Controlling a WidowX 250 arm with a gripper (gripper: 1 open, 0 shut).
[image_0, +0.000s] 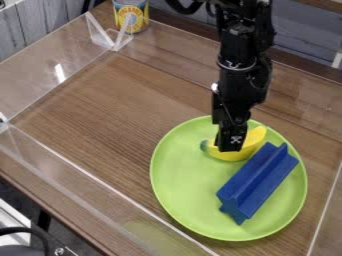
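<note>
A yellow banana (218, 150) lies on a green plate (181, 190), beside a blue elongated object (257, 185) on the plate's right side. My black gripper (230, 135) hangs straight down over the banana, its open fingers low at the banana's middle, partly covering it. Whether they touch it I cannot tell.
A can (131, 16) with a yellow label stands at the back left. The wooden surface left of the plate is bare. Clear plastic edges run along the left side.
</note>
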